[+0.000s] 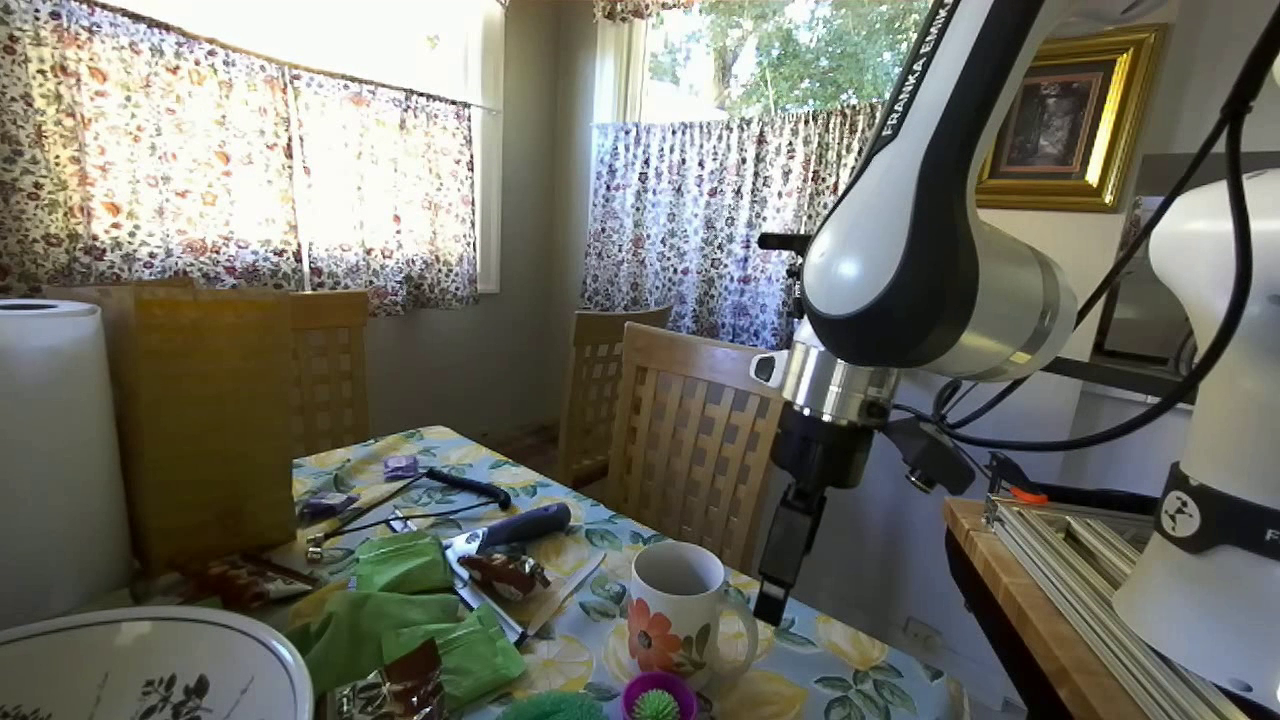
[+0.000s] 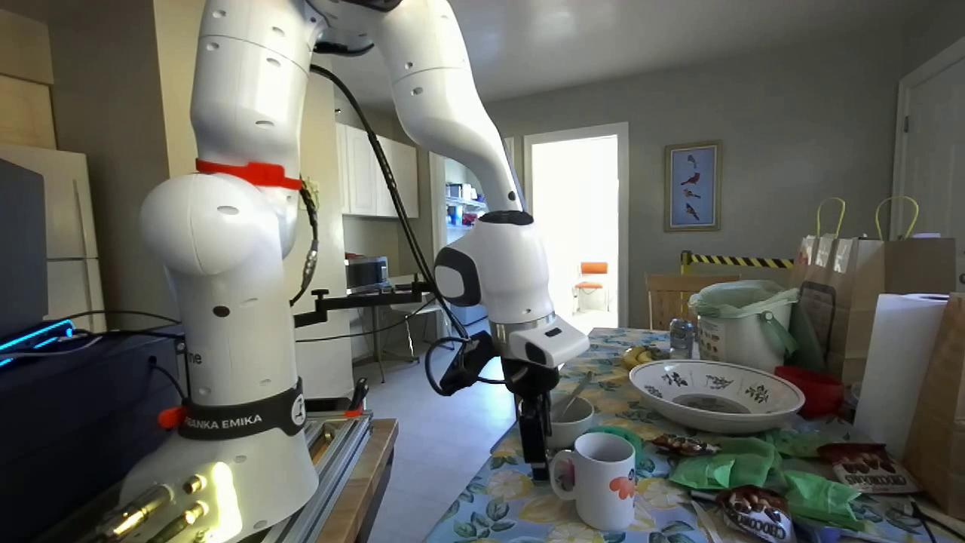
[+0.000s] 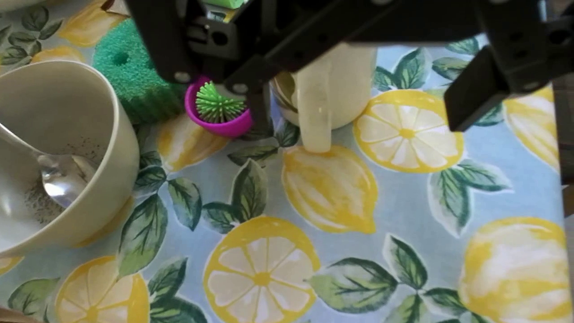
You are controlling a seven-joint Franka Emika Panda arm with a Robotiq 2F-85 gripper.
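A white mug with an orange flower (image 1: 678, 612) stands upright on the lemon-print tablecloth, its handle (image 3: 315, 107) facing the robot's side. My gripper (image 1: 771, 602) is tilted downward just beside that handle. In the wrist view the gripper is open, with one dark finger (image 3: 473, 91) on the right and the other toward the left. Part of the mug (image 3: 352, 86) shows between the fingers in that view, though the upper body is hidden by the gripper. From the other side, the fingertips appear close to the mug (image 2: 606, 493); contact cannot be judged.
A purple cup with green bristles (image 3: 218, 110), a green scrubber (image 3: 134, 70) and a bowl with a spoon (image 3: 115, 129) sit near the mug. Green packets (image 1: 402, 562) and a large dish (image 2: 778, 403) lie beyond. Bare tablecloth runs along the robot's edge.
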